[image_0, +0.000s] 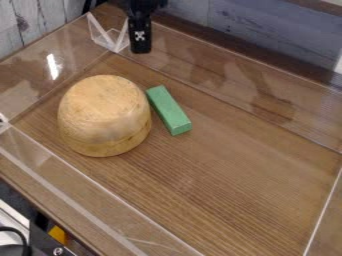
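Note:
My gripper (139, 36) is small and dark at the top of the view, left of centre, beside a white, angular object (112, 34); whether it is open or shut is unclear. A large round tan object (104, 115) sits on the wooden table (241, 180) at the lower left. A green block (168, 109) lies just to its right, well below my gripper.
The table is clear across the right and bottom. Walls edge the back and upper left. Clear panels or edges run along the left, and dark cables with a small yellow item (58, 234) are at the bottom left, beyond the table edge.

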